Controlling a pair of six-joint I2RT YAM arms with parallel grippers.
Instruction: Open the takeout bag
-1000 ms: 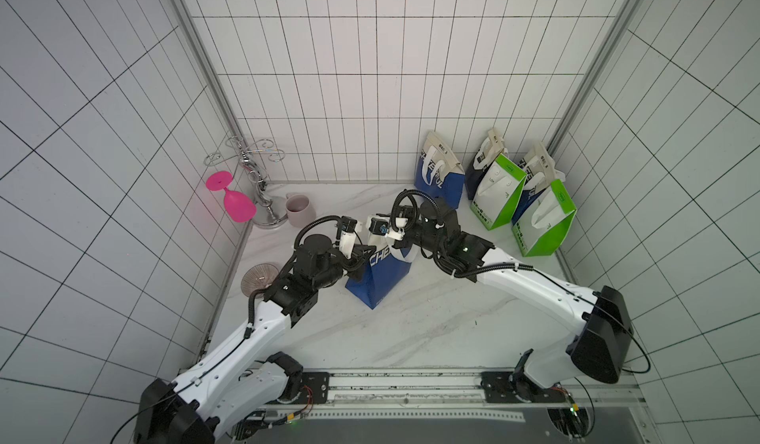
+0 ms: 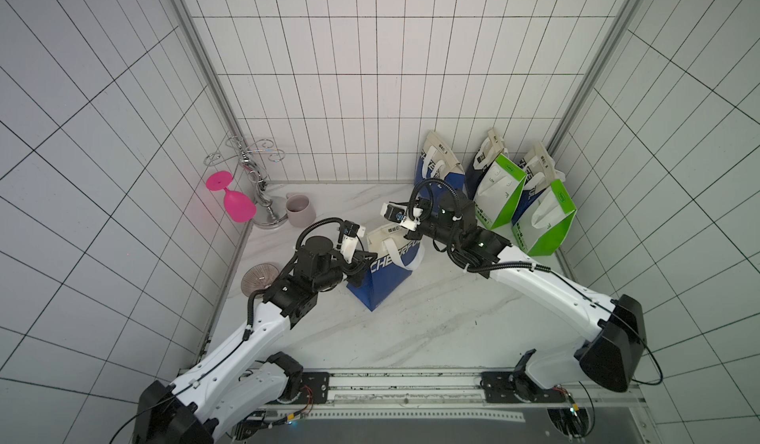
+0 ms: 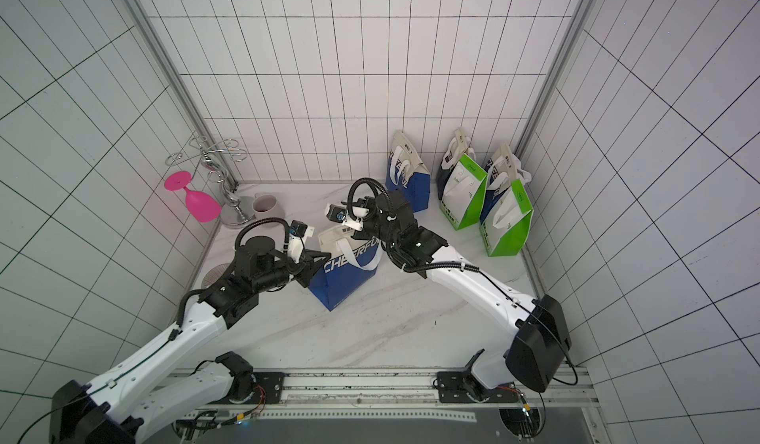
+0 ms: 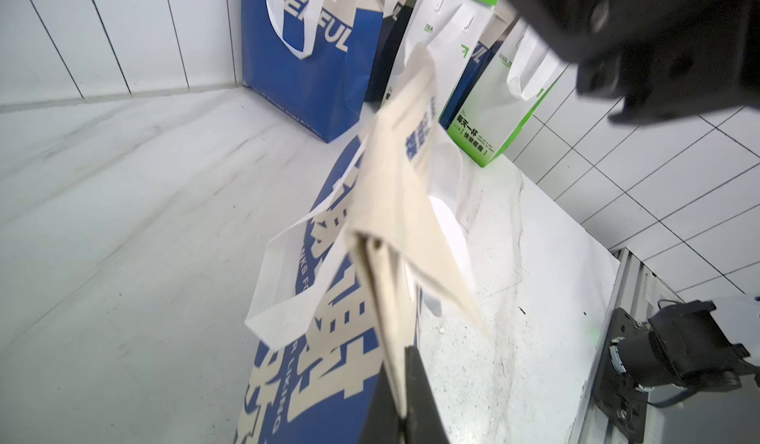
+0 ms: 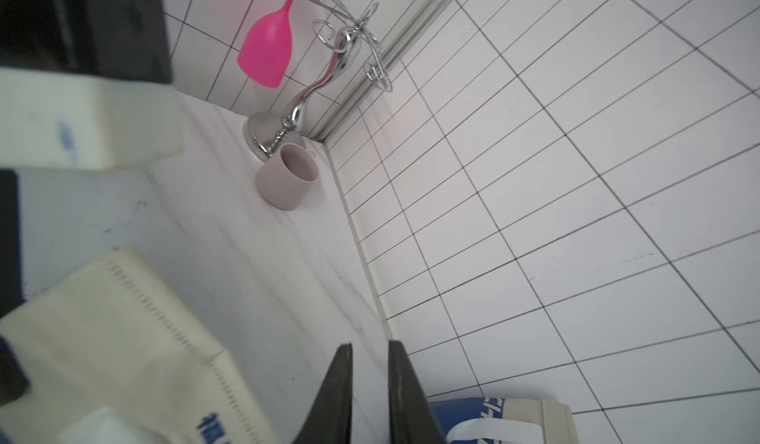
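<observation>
The blue takeout bag with a cream top (image 2: 389, 268) stands near the middle of the counter, white handles hanging at its sides. At its left side edge is my left gripper, shut with the bag's thin cream edge (image 4: 388, 317) running down between its fingers. The bag's top still looks pressed flat and folded over in the left wrist view. My right gripper is part open above the counter, empty between its fingertips; the bag's cream top (image 5: 134, 349) shows apart from it at lower left.
More blue and green bags (image 2: 546, 218) stand at the back right. A mug (image 2: 299, 209), a metal rack (image 2: 261, 179) holding a pink goblet (image 2: 237, 204) and a round dish (image 2: 259, 278) occupy the left. The front counter is clear.
My right arm has moved rightward and slightly up, away from the bag's top, leaving more of the bag visible. My left arm stays almost still at the bag's left side.
</observation>
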